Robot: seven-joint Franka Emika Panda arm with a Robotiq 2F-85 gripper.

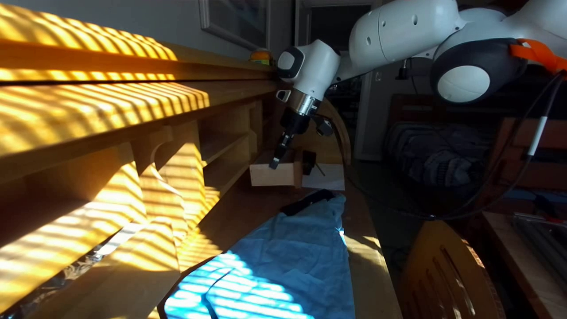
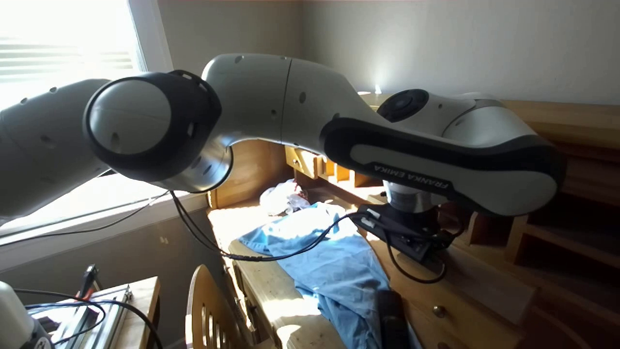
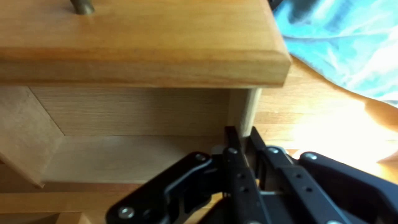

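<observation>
A small wooden drawer (image 3: pixel 149 67) with a round metal knob (image 3: pixel 82 6) fills much of the wrist view, its inside empty where it shows. My gripper is shut on the drawer's thin side wall (image 3: pixel 250 112), one finger inside and one outside. In exterior view 1 the drawer (image 1: pixel 272 174) is at the far end of the desk, close to the shelf unit, below my gripper (image 1: pixel 274 162). Whether its base touches the desktop I cannot tell. The other exterior view also shows the drawer (image 2: pixel 485 285), partly behind the gripper's dark body.
A blue cloth garment (image 1: pixel 297 250) covers the desk's near part, a dark item (image 1: pixel 307 202) at its far end. White paper (image 1: pixel 327 177) lies right of the drawer. Shelf compartments (image 1: pixel 228 154) line the left side; a wooden chair (image 1: pixel 446 271) stands at the right.
</observation>
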